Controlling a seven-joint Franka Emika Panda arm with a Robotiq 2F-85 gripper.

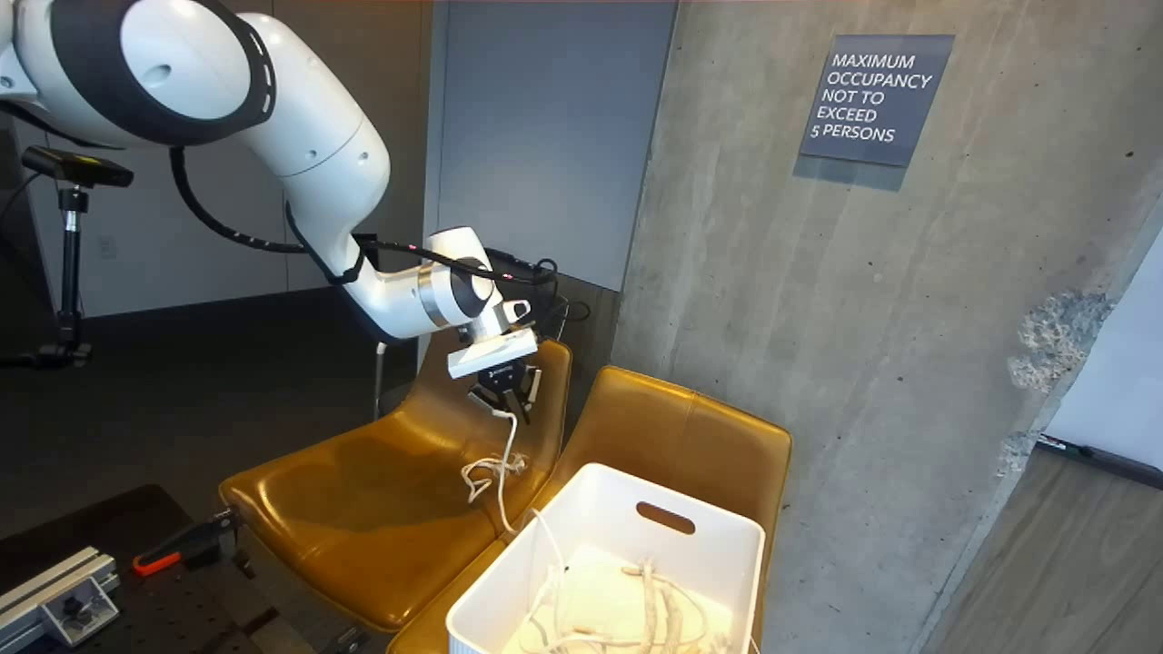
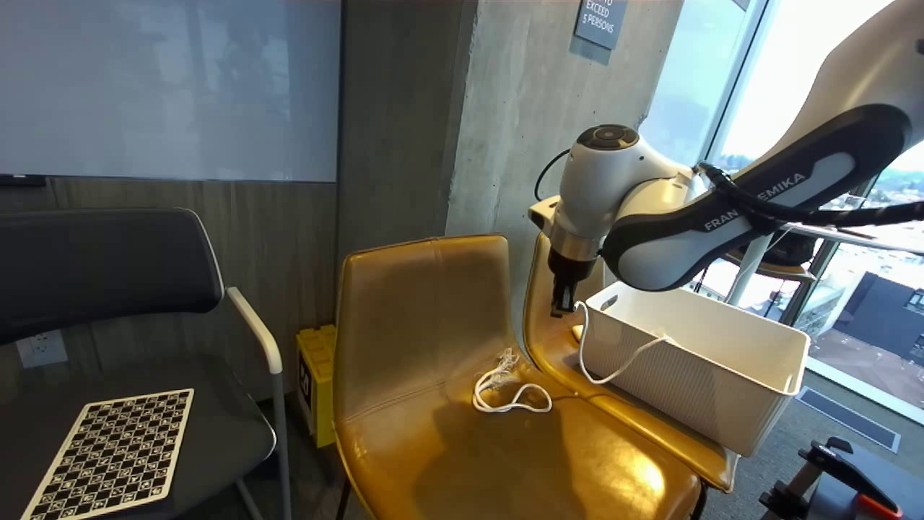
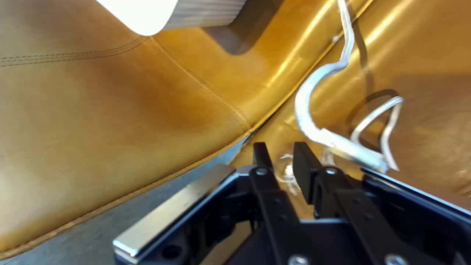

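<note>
My gripper hangs above the chairs, its fingers part open with a visible gap between the fingertips. Nothing shows gripped in that gap; a bit of cord on the seat appears through it from below. A white cord (image 3: 304, 103) runs up to the outer side of the right-hand finger in the wrist view, where the gripper hides how it is caught. In exterior view 2 this cord (image 2: 584, 347) dips from the gripper and rises over the rim of the white bin (image 2: 693, 373). A loose cord bundle (image 2: 498, 381) lies on the nearer tan chair.
The bin (image 1: 681, 503) stands on the second tan chair (image 1: 698, 420), with more pale cords (image 1: 651, 610) inside. Beneath the gripper is the first tan chair's seat (image 1: 360, 490). A concrete wall (image 1: 763, 283) rises behind. A black chair (image 2: 95, 269) holds a patterned board (image 2: 112, 451).
</note>
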